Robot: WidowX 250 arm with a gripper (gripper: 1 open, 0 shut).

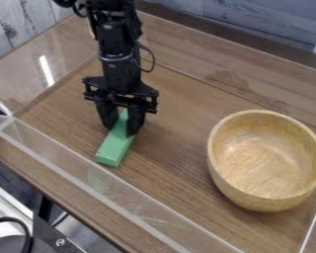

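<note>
A green rectangular block (115, 146) lies on the wooden table, its upper part under my black gripper (121, 117), whose fingers come down around that end. Whether the fingers touch or hold the block is hard to tell in this small, dark view.
A large light-wooden bowl (264, 158) sits at the right. Bare table (213, 69) lies behind and left of it. A black cable (9, 225) and a dark blue item at the left edge are partly visible.
</note>
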